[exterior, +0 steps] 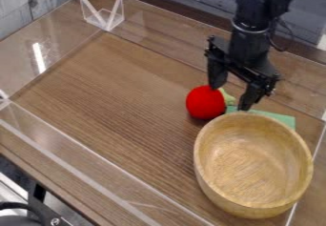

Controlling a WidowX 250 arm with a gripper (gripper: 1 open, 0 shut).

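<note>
My black gripper (239, 82) is open at the upper right, its fingers pointing down above and just behind a red round object (205, 103). A yellow-green item (228, 99) shows behind the red object, partly hidden. A green cloth (274, 117) lies under the gripper's right side, partly covered by a large tan bowl (253, 187) in the lower right.
A white wire-like holder (102, 10) stands at the upper left. The wooden table (90, 115) is clear across its left and middle.
</note>
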